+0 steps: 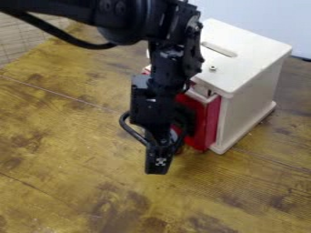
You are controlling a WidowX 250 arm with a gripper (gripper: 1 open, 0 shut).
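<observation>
My black gripper [159, 150] hangs low in front of a cream wooden box [249, 77] with a red door [206, 120] on its front. The gripper and its wrist cover the left part of the red door, and its lower end is close to the wooden table at the door's foot. Whether the fingers are open or shut, or touch the door, I cannot make out.
The wooden table [67, 173] is clear to the left and in front. A white wall stands behind the box at the upper right, and a cable loops from the arm.
</observation>
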